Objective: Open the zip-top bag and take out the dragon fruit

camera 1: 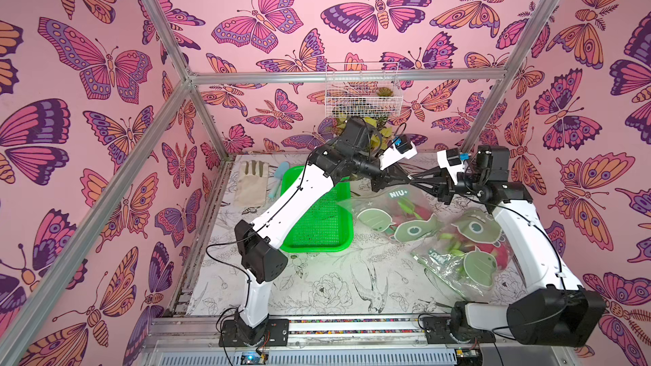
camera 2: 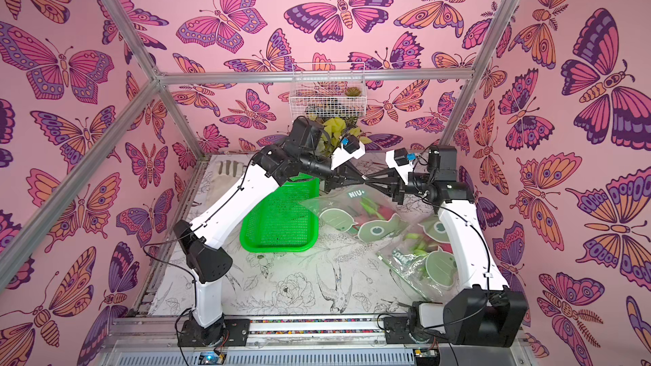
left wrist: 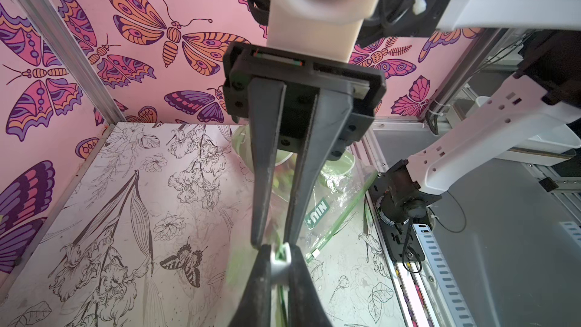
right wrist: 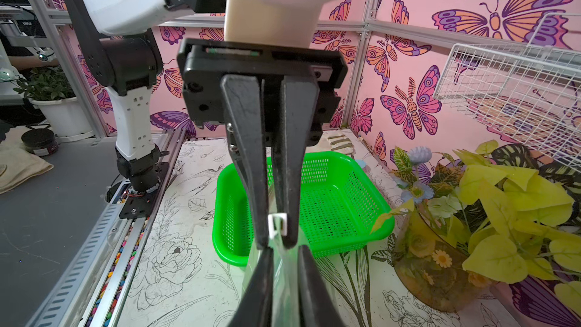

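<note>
A clear zip bag with green print lies right of the basket, its upper edge raised between my arms. Pink dragon fruit with green tips shows through it. My left gripper is shut on the bag's white zip slider at that edge. Facing it, tips almost meeting, is my right gripper. Its fingers stand a little apart on either side of the bag's edge, around the slider spot. Whether the right pads touch the plastic cannot be told.
Another filled zip bag lies front right, under the right arm. A green basket sits under the left forearm. A yellow-leaved plant stands at the back. The front middle of the table is clear.
</note>
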